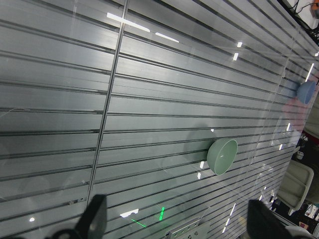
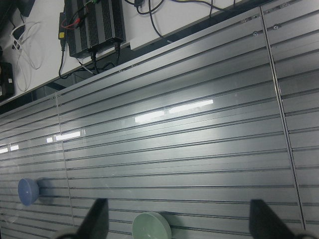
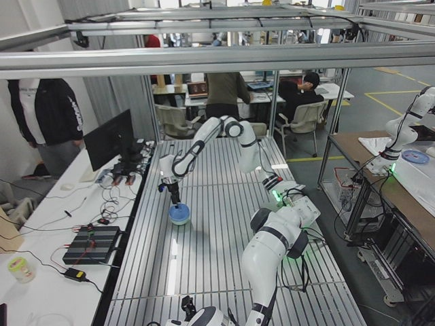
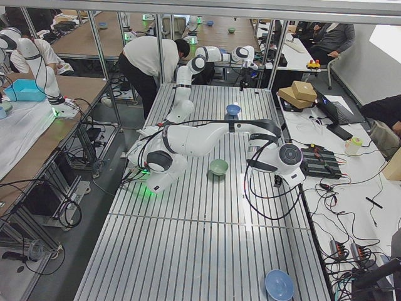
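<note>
In the camera left view, the far arm's gripper point(image 3: 175, 201) is down at a blue bowl point(image 3: 179, 212); it is too small to tell whether the gripper is open or shut. The near arm's gripper is low in that view. The camera right view shows a green bowl point(image 4: 218, 166) mid-table and blue bowls behind point(image 4: 232, 109) and in front point(image 4: 279, 285). My left gripper is open above the table, with the green bowl point(image 1: 222, 156) and a blue bowl point(image 1: 305, 92) apart below. My right gripper is open, the green bowl point(image 2: 151, 227) and a blue bowl point(image 2: 28, 191) below.
The slatted metal table point(image 3: 149, 265) has wide bare areas. A desk point(image 3: 41, 292) with monitor, power units and cables runs along one side. Frame posts and another bench point(image 3: 414, 197) with an arm stand opposite. People are beside and behind the table.
</note>
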